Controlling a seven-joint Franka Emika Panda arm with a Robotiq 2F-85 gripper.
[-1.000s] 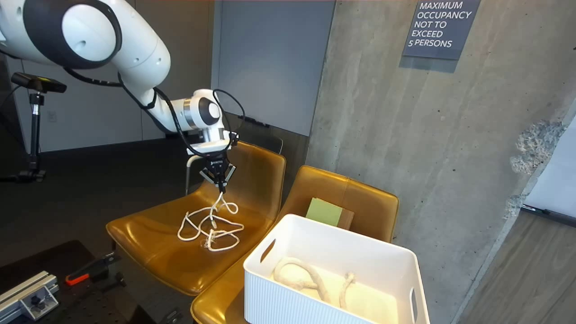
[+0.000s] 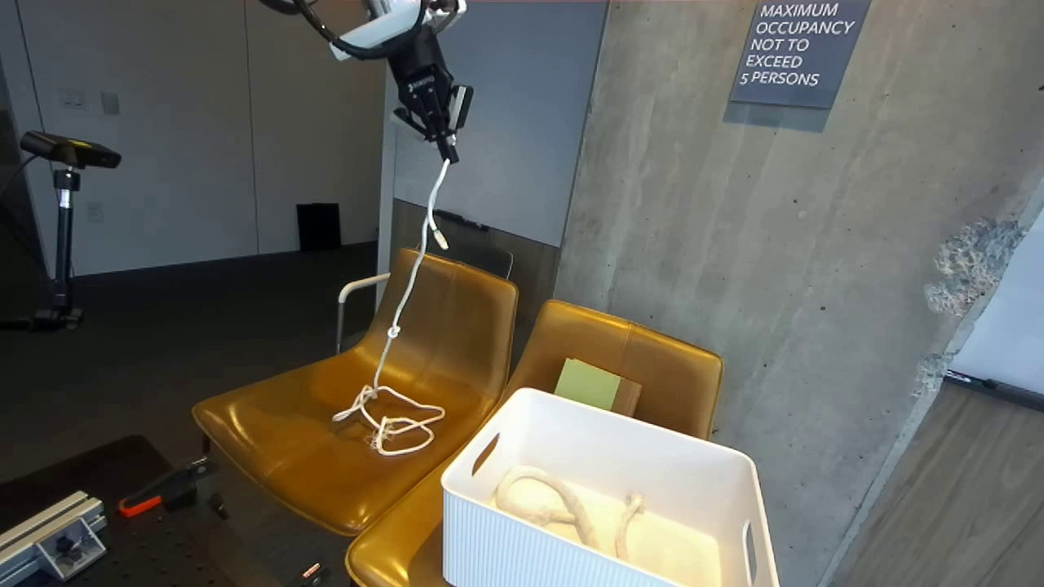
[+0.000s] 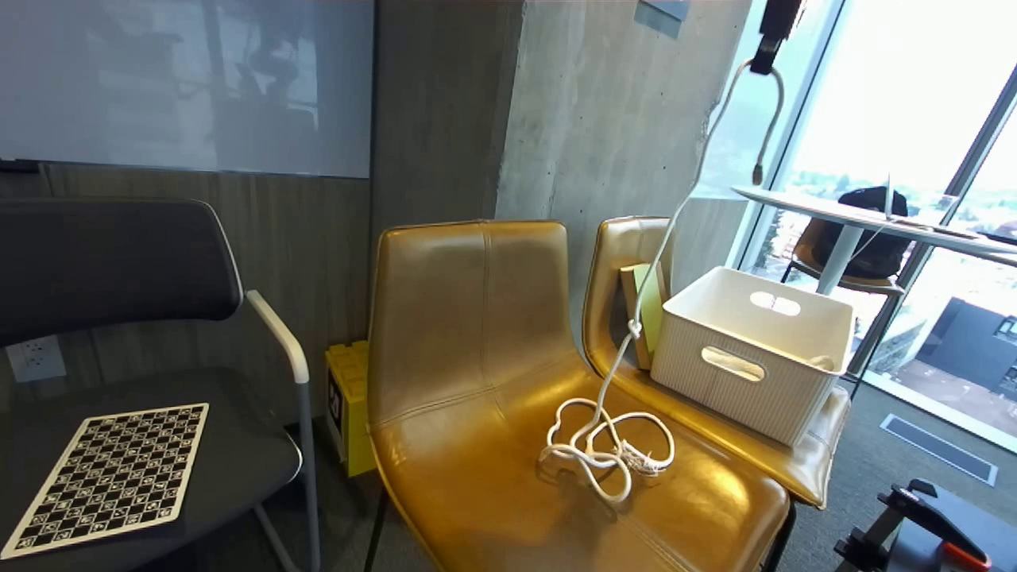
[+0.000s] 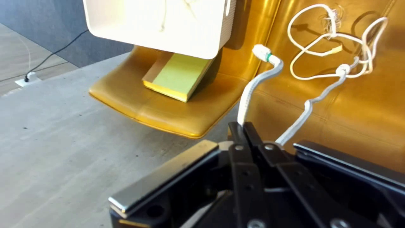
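Note:
A white rope (image 2: 412, 285) hangs from my gripper (image 2: 450, 156), which is shut on it high above the left tan chair (image 2: 294, 421). One short end with a tip (image 4: 262, 52) dangles free beside the longer strand, as the wrist view shows. Partway down the long strand is a knot (image 3: 634, 328). The rest of the rope lies in loose loops (image 3: 610, 457) on the chair seat. In the wrist view the fingers (image 4: 237, 140) meet closely around the rope.
A white bin (image 2: 597, 430) stands on the right-hand chair with pale rope pieces (image 2: 548, 499) inside. A green and brown box (image 4: 178, 76) leans behind it against the backrest. A concrete wall (image 2: 783, 293) rises behind the chairs.
My gripper has risen well above the chair, lifting the rope with it. The rope, bunched on the seat before, now stretches upward with only its lower loops resting there.

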